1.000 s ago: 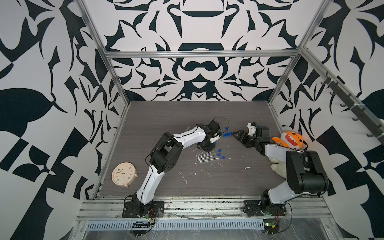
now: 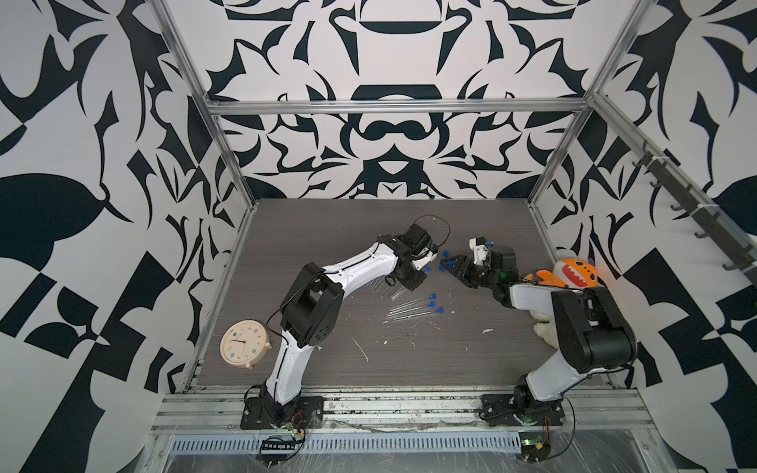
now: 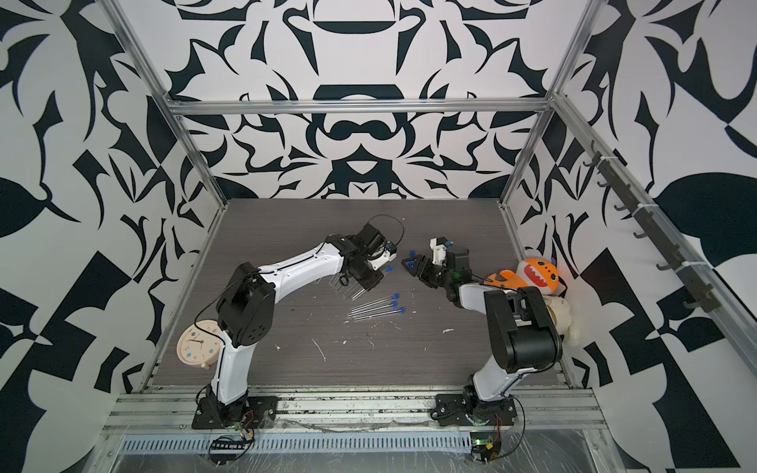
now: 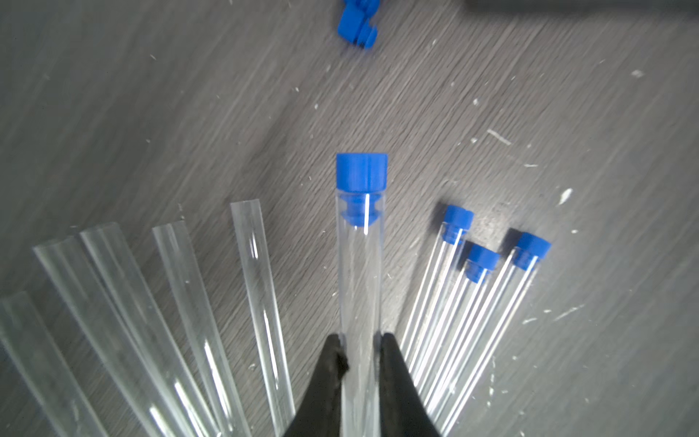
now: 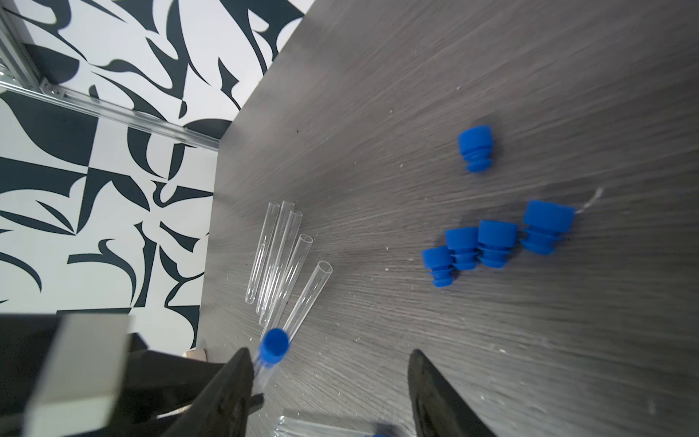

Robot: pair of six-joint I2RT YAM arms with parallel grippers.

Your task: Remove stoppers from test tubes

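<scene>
In the left wrist view my left gripper is shut on a clear test tube (image 4: pixel 360 276), whose blue stopper (image 4: pixel 361 173) sits in its end, clear of the fingers. On the table to the right lie 3 stoppered tubes (image 4: pixel 466 313); to the left, several tubes (image 4: pixel 258 291) have bare open ends. The right wrist view shows my right gripper open, with empty space between its fingers. The held tube's stopper (image 5: pixel 274 346) appears there beside the left finger. Several loose blue stoppers (image 5: pixel 497 241) rest on the table ahead of it.
A round clock (image 2: pixel 244 343) stands at the table's left edge. Orange and pale plush toys (image 2: pixel 574 273) lie by the right wall, behind the right arm. Open table (image 2: pixel 441 354) stretches across the front, with small pale scraps on it.
My left gripper has shifted slightly toward the back, its arm reaching farther left. The right gripper has moved left, closer to the left one and over the loose stoppers' area.
</scene>
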